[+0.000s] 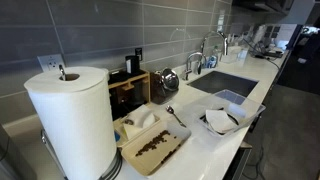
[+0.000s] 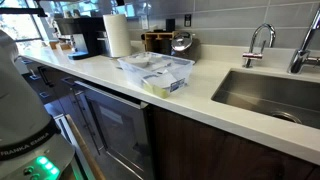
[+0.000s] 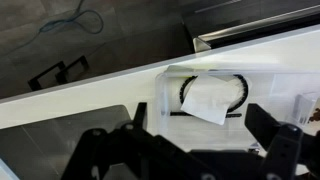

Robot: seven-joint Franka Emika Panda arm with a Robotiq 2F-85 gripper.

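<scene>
A clear plastic bin (image 3: 162,118) lies below my gripper in the wrist view, near the counter's edge. Inside the bin, a white sheet or cloth (image 3: 208,99) partly covers a round black-rimmed item (image 3: 240,92). My fingers stand wide apart, with dark fingers (image 3: 262,124) over the bin and no object held between them. The same bin (image 1: 238,101) shows on the counter in exterior view 1, and the bin (image 2: 178,70) sits by the front edge in exterior view 2. The gripper itself is outside both exterior views.
A tray (image 1: 140,165) with dark brown bits lies beside a paper towel roll (image 1: 75,125). Behind them are a wooden stand (image 1: 127,97) and a glass jar (image 1: 164,84). The sink (image 2: 275,95) opens beyond the bin. Bare counter (image 2: 218,104) separates bin and sink.
</scene>
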